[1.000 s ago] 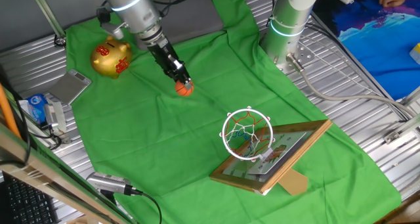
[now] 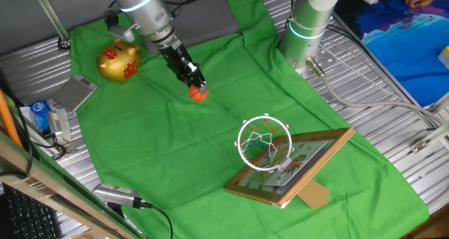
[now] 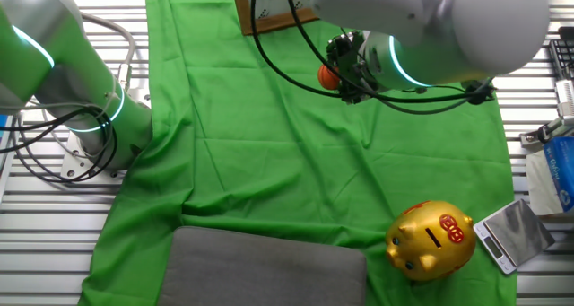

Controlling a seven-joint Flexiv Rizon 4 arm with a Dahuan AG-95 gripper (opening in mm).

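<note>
A small orange ball (image 2: 198, 93) with dark seam lines sits at the tip of my black gripper (image 2: 201, 87), which appears shut on it. From above, the ball (image 3: 328, 77) shows beside the dark gripper (image 3: 337, 71), partly covered by the arm and a cable. Down and to the right of the gripper stands a toy basketball hoop with a white rim (image 2: 240, 155) and a net of coloured strings. The hoop is fixed to a wood-framed backboard (image 2: 319, 142) that leans back on a brown support. Ball and hoop are well apart.
A gold piggy bank (image 2: 118, 61) and a small scale (image 2: 75, 93) lie to the left. A grey pad (image 3: 265, 268) rests on the green cloth (image 2: 168, 155). My arm's base (image 2: 302, 46) stands at the right. Cloth between ball and hoop is clear.
Gripper and ball have shifted together very slightly to the right since a second ago. Over the last second they have hardly moved. Hoop and piggy bank have stayed put.
</note>
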